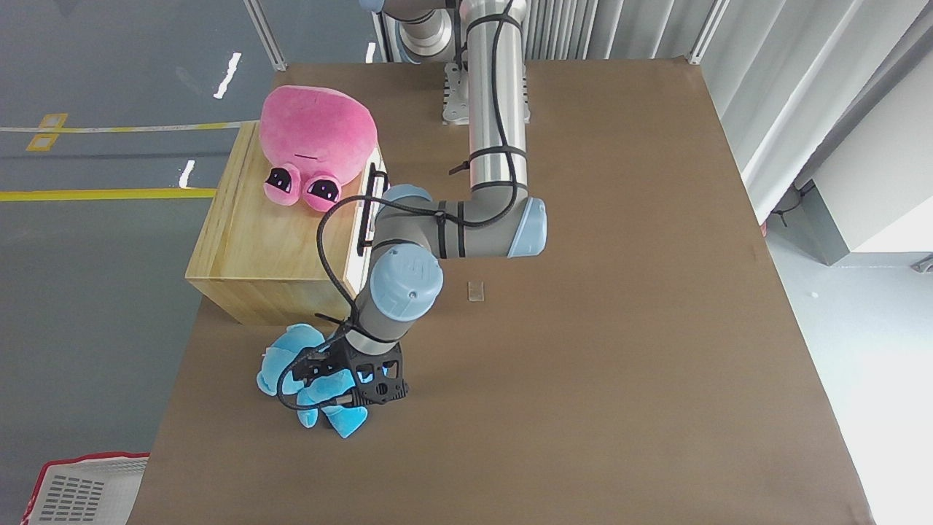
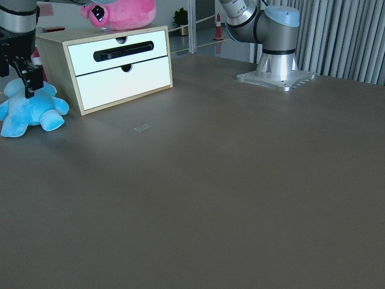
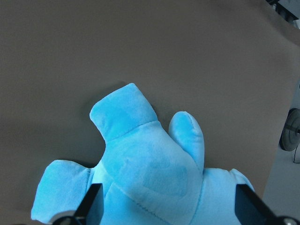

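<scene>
My gripper is directly over a light-blue plush toy (image 3: 145, 173), which lies on the brown table (image 1: 630, 367). In the wrist view its two fingers are wide apart on either side of the toy's body, so it is open. The front view shows the gripper body covering much of the toy (image 1: 341, 424). A pink plush toy (image 1: 316, 131) with big eyes sits on top of a wooden cabinet (image 1: 245, 245) with two white drawer fronts (image 2: 120, 82), beside the blue toy.
A small clear piece (image 1: 476, 292) lies on the table near the cabinet. The right and front of the table are clear. A white red-rimmed basket (image 1: 87, 490) stands beyond the table's left edge, low in the front view.
</scene>
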